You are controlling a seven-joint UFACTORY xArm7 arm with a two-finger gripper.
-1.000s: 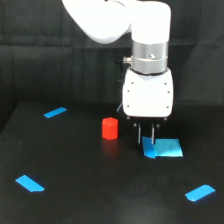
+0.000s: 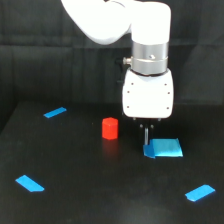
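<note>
A small blue block (image 2: 150,151) is at the left edge of a light blue patch (image 2: 168,148), right of the image middle. My white arm reaches down from above, and its gripper (image 2: 146,143) ends directly over the block. The dark fingers appear as one narrow shape, so the gap between them does not show. Whether they grip the block or only stand beside it cannot be made out. A red block (image 2: 110,128) sits on the dark table to the left of the gripper, apart from it.
Flat blue strips lie at the back left (image 2: 55,112), front left (image 2: 30,184) and front right (image 2: 200,192) of the dark table. The middle front of the table is clear.
The fingers showed apart over the blue block before; now they appear as one narrow shape. The blue block looks smaller. The red block has not moved.
</note>
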